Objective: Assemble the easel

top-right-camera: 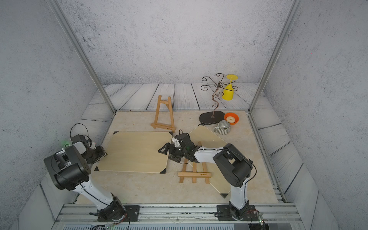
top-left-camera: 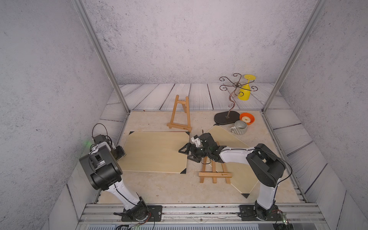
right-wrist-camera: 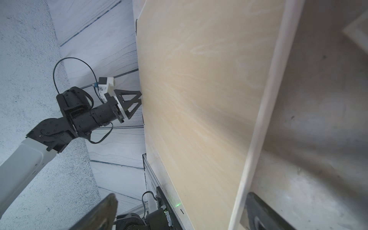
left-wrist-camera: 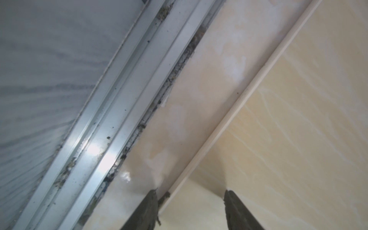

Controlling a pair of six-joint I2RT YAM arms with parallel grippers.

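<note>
A thin light-wood board with dark corners lies flat on the left half of the table. My left gripper is at its left edge, part open over the board, whose rim runs by one fingertip. My right gripper is open at the board's right edge, the rim passing between its fingers in the right wrist view. A small wooden easel stands behind the board. A second easel lies at front right on another board, partly hidden under the right arm.
At back right are a metal scroll stand with a yellow goblet, an orange bowl and a striped mug. The front-centre table strip is clear. Metal rails border the table, close beside the left gripper.
</note>
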